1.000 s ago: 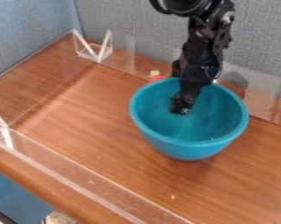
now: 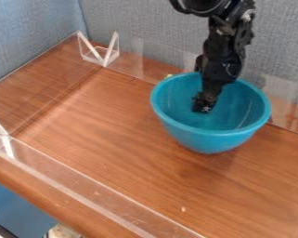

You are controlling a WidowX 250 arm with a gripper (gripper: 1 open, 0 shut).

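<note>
A large teal bowl (image 2: 211, 130) sits on the wooden table (image 2: 101, 149), right of centre toward the back. My black gripper (image 2: 203, 100) reaches down from the top into the bowl, its tips low inside near the middle. The detail of its fingers is dark and small; whether anything is between them cannot be seen clearly. A small light object peeks out behind the bowl's left rim, mostly hidden.
Clear plastic edging lines the back and front-left of the table, with a white clear bracket (image 2: 99, 51) at the back-left corner. Grey padded walls stand behind. The left and front of the table are clear.
The bowl has moved back and slightly right, away from the camera, and the gripper has moved back with it. The small red-topped object behind the bowl is now more hidden.
</note>
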